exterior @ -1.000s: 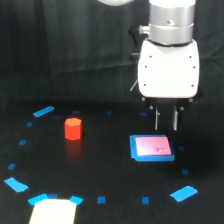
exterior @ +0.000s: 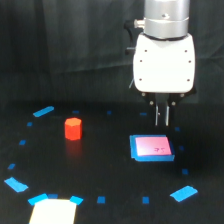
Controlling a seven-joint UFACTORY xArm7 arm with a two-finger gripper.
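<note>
My white gripper hangs over a shallow blue tray holding a pink piece. Its two thin fingers point down above the back of the tray, with a gap between them and nothing visible in it. A red hexagonal block stands on the dark table to the left.
A cream square lies at the front left. Strips of blue tape and small blue marks dot the black surface. The middle of the table between the block and tray is clear.
The arm has shifted slightly left, and the fingers stand closer together than a second ago. The tray and block have not moved.
</note>
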